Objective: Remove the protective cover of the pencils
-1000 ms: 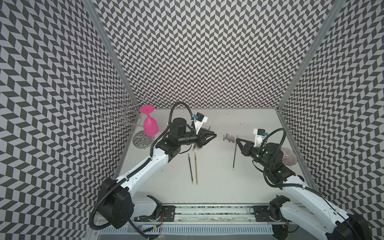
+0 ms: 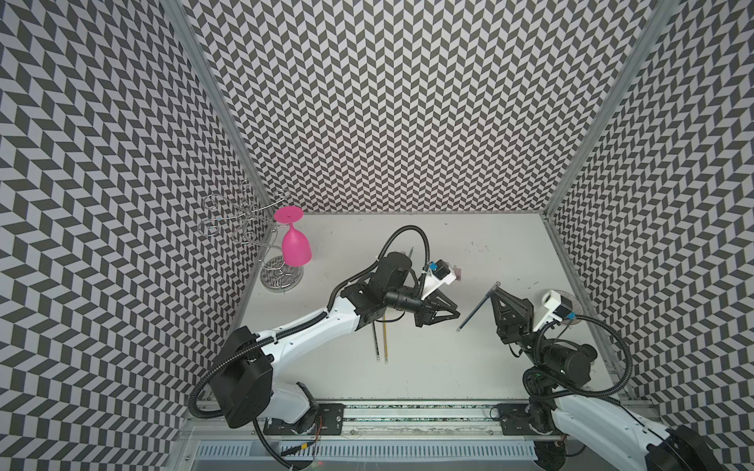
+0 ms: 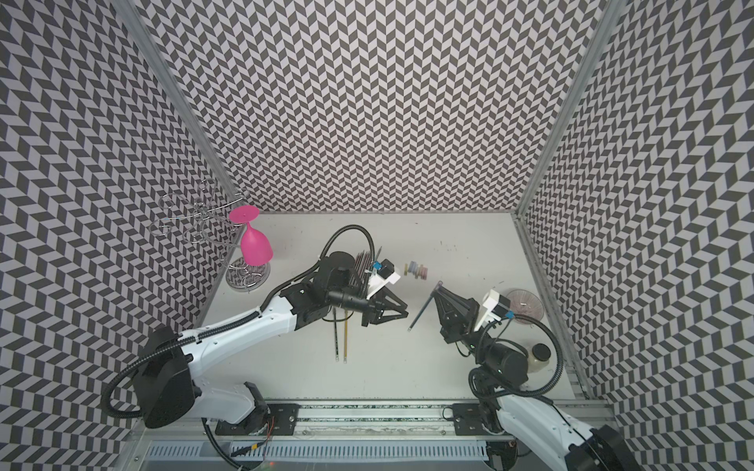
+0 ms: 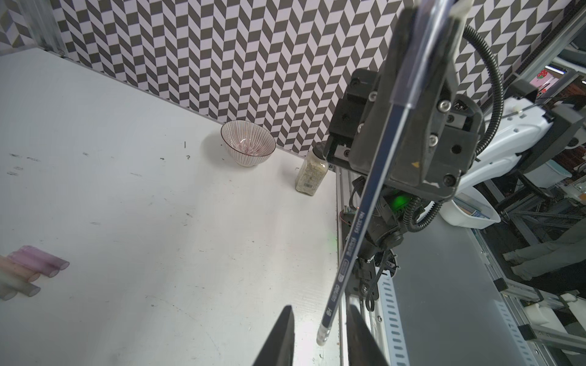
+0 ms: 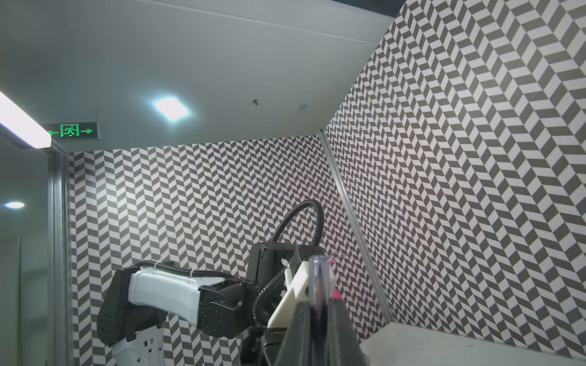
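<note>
My right gripper [image 2: 495,287] holds a dark pencil [image 4: 346,262] at its capped end, with the translucent cover [image 4: 415,67] at the top and the pencil slanting down. My left gripper [image 2: 457,314] is open, its fingertips facing the pencil's lower part from the left, apart from it in the top views. More pencils lie on the table, including a yellow one [image 3: 345,337] and a dark one [image 3: 336,345], with a bundle partly hidden behind my left arm. Several coloured translucent covers [image 4: 42,259] lie loose behind.
A pink glass [image 2: 296,247] hangs on a wire rack [image 2: 275,274] at the left. A striped bowl [image 4: 247,143] and a jar [image 4: 311,174] stand at the right. The back and centre-front of the table are mostly clear.
My left gripper has moved right and down towards the pencil. My right gripper has shifted right, tilting the pencil so its lower end points down-left.
</note>
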